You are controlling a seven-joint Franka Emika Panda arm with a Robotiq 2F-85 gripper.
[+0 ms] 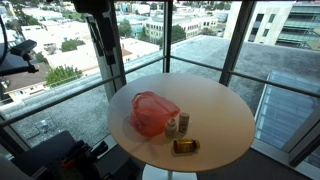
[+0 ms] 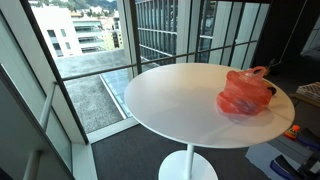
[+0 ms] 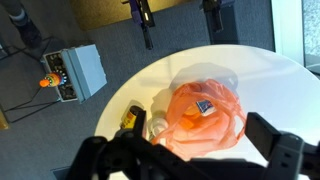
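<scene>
A translucent red plastic bag [image 1: 152, 114] rests on the round white table [image 1: 216, 104]; in the second exterior view the bag [image 2: 245, 94] is near the table's right edge. Beside it in the first exterior view stand two small pale containers, the left container [image 1: 171, 127] and the right container [image 1: 184, 122]. A yellow can with dark ends [image 1: 186, 146] lies on its side in front of them. From the wrist view, my gripper is open above the table, its fingers wide apart. The bag [image 3: 204, 118] shows beyond them, with a small blue-and-white item and something orange visible at it.
Wide stretches of the table's right and far sides are bare in the first exterior view. Windows surround the table. Off the table in the wrist view is a grey box-like unit [image 3: 84, 70] with an orange item [image 3: 51, 80] and cables beside it.
</scene>
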